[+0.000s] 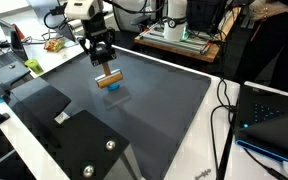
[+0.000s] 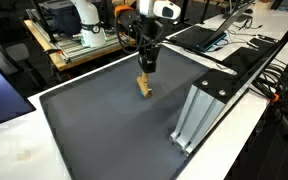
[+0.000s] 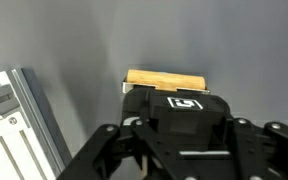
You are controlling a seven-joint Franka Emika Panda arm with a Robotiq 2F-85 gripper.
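Observation:
A light-brown, wood-coloured piece with a crosswise bar (image 1: 109, 77) hangs below my gripper (image 1: 103, 62), which is shut on its upper part. In exterior view 1 the bar appears in front of a blue disc (image 1: 113, 86) on the grey table and partly covers it. The second exterior view shows the piece (image 2: 144, 85) tilted, low over the table's far part; whether it touches the surface I cannot tell. From the wrist, the bar (image 3: 166, 79) sticks out beyond the dark gripper parts, which hide the grip itself.
Another blue disc (image 1: 110, 145) lies at the far left of exterior view 1, by the black bracket. A black-and-silver bracket structure (image 1: 92, 145) stands close by, on the right in exterior view 2. The middle of the grey tabletop (image 2: 119, 130) is clear.

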